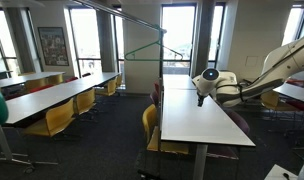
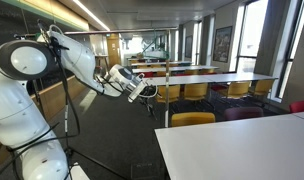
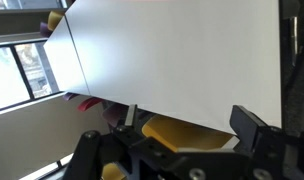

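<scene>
My gripper is open, with nothing between its fingers, in the wrist view. A yellow chair [image 3: 182, 132] and the edge of a white table [image 3: 192, 55] lie beyond it. Exterior view 1 has the gripper [image 1: 200, 98] at the arm's left end, seen against the right side of the white table [image 1: 197, 122]; its height over the top is hard to judge. A green clothes hanger [image 1: 157, 45] hangs from a thin metal rail [image 1: 117, 12], up and left of the gripper in that view. In exterior view 2 the gripper [image 2: 147, 92] is small and its fingers are unclear.
A thin upright pole [image 1: 159, 100] crosses exterior view 1 in front of the table. Yellow chairs [image 1: 86, 102] line the long table [image 1: 52, 98] at left. The tabletop near the arm looks bare. A large white table [image 2: 242, 150] fills the front of exterior view 2.
</scene>
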